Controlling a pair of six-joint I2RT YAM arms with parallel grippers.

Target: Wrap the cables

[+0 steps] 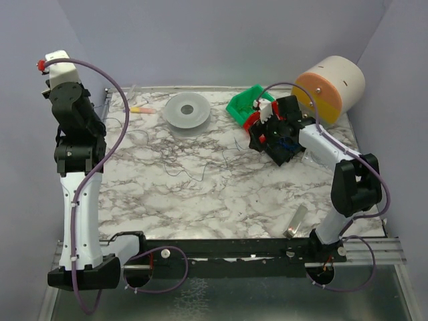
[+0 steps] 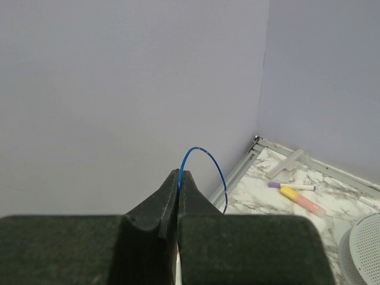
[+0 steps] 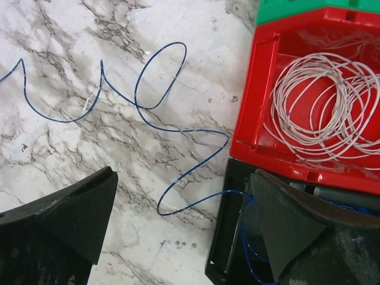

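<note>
In the left wrist view my left gripper is shut, and a thin blue cable point(image 2: 202, 148) rises from between its fingertips and curves down to the right. This arm stands high at the left edge of the table. Across the marble top the same cable point(image 1: 192, 176) runs in loose waves toward the right. My right gripper hangs open above the cable, which bends between its spread fingers and enters a black bin point(image 3: 221, 240). More blue cable lies in that bin, partly hidden by a finger point(image 3: 309, 231).
A red bin point(image 3: 267, 77) holds coiled white cable point(image 3: 314, 107); a green bin point(image 1: 235, 107) adjoins it. Left of these stands a round grey disc point(image 1: 175, 114). An orange-yellow marker point(image 1: 142, 110) lies at back left, a metal bar point(image 1: 295, 221) at front right. The table's front middle is clear.
</note>
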